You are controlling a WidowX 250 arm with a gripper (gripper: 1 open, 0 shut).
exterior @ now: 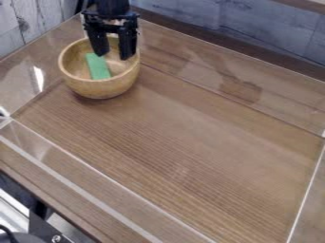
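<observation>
A tan wooden bowl point(106, 87) sits at the upper left of the table. A green block point(98, 66) lies in the middle of it. My black gripper point(112, 49) reaches down from the top of the view over the bowl, to the right of the green block, open, its fingers at about the bowl's rim height or inside it. Whether it touches the block cannot be told.
The wooden table point(203, 152) is clear to the right of and in front of the bowl. A grey-blue wall point(267, 28) runs along the back, with another surface at the left edge.
</observation>
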